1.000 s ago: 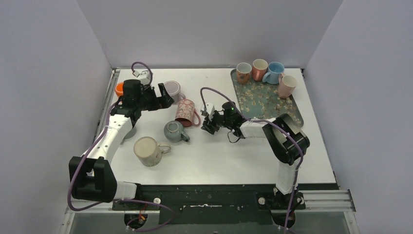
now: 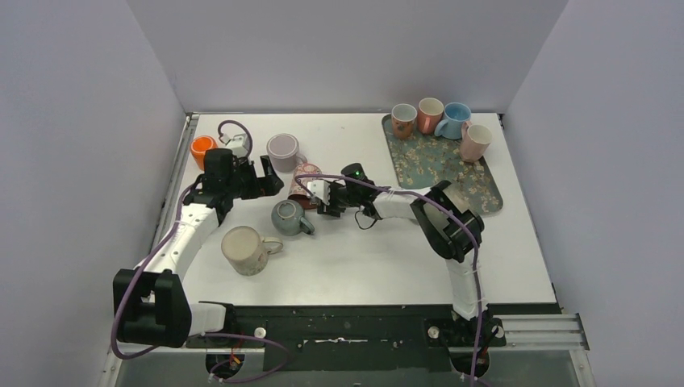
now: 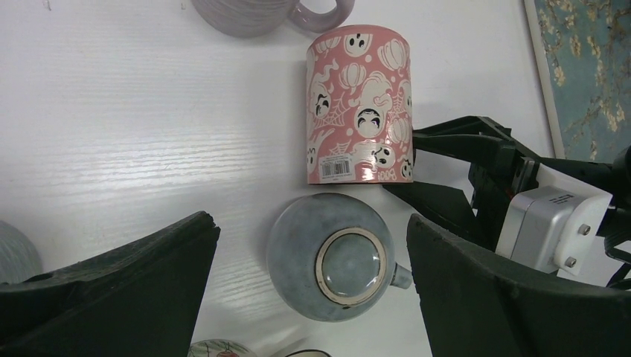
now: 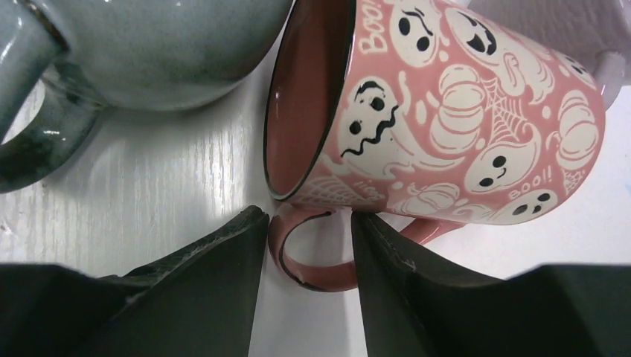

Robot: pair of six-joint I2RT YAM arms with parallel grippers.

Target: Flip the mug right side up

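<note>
A pink mug [image 2: 302,187] with white ghosts and pumpkins lies on its side, its mouth toward the table's front. Seen from the right wrist, its handle [image 4: 316,277] juts out toward my right gripper. That gripper is part open, fingertips at the handle and close to the mug's wall; part of the handle shows between the fingers, and I cannot tell whether either touches. My left gripper [image 2: 269,179] stands open to the left of the pink mug, nothing between its fingers.
A grey-blue mug [image 3: 331,256] sits bottom up just in front of the pink one. Around them are a mauve mug [image 2: 283,151], a beige mug [image 2: 245,251] and an orange cup [image 2: 202,148]. Several mugs stand on a patterned tray [image 2: 415,165]. The front middle is bare.
My right gripper has moved left, up to the pink mug's handle. The left arm shifted slightly toward the front. The mugs look unmoved, apart from perhaps a slight shift of the pink one.
</note>
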